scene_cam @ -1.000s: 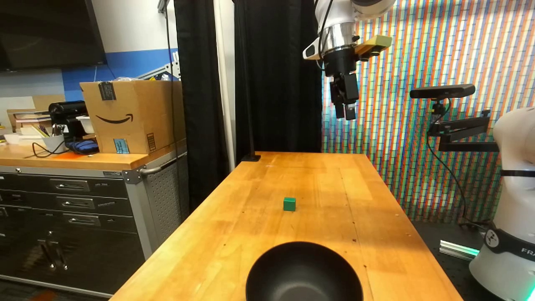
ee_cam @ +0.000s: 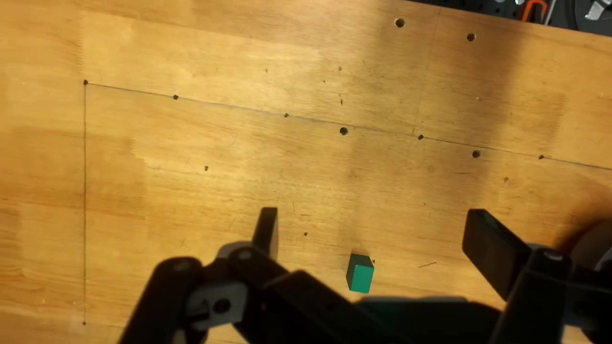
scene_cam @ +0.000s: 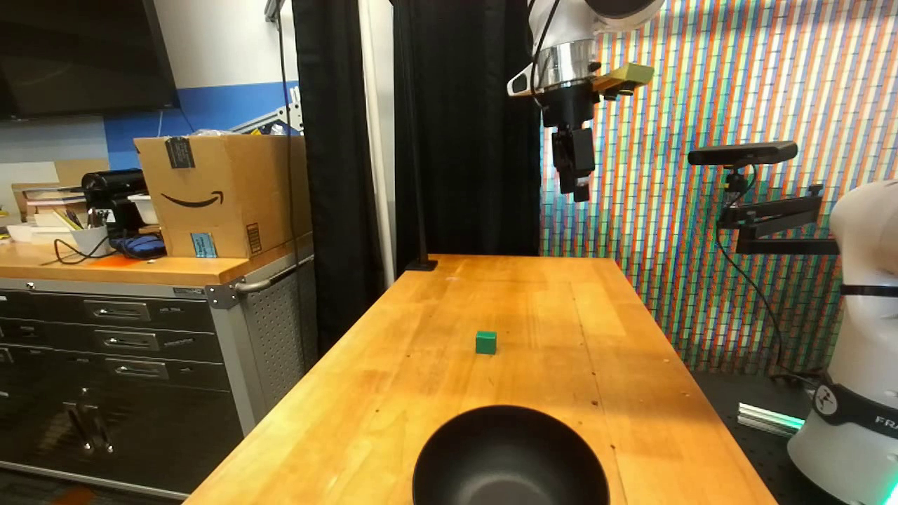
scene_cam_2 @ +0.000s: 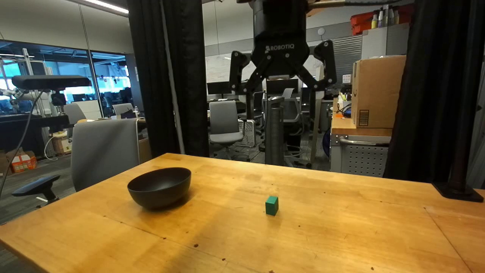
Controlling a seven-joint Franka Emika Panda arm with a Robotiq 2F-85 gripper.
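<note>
A small green block (scene_cam: 485, 342) lies on the wooden table, near its middle. In exterior view 2 the block (scene_cam_2: 271, 205) is to the right of a black bowl (scene_cam_2: 159, 189), with bare wood between them. My gripper (scene_cam_2: 280, 113) hangs high above the table, its fingers wide apart and nothing between them. From the wrist, the green block (ee_cam: 360, 274) shows below the open gripper, well down on the tabletop. Only the dark edge of the bowl (ee_cam: 596, 243) appears at the right of that view, partly behind a finger.
The table (scene_cam: 522, 290) is otherwise clear around the block. A black stand base (scene_cam_2: 457, 192) sits at the table's edge. Off the table are a camera on an arm (scene_cam: 742, 154), a grey chair (scene_cam_2: 105, 148) and a cardboard box (scene_cam: 223, 195).
In exterior view 1 my gripper has shifted slightly to the left and tilted a little closer to vertical. Block and bowl have stayed in place.
</note>
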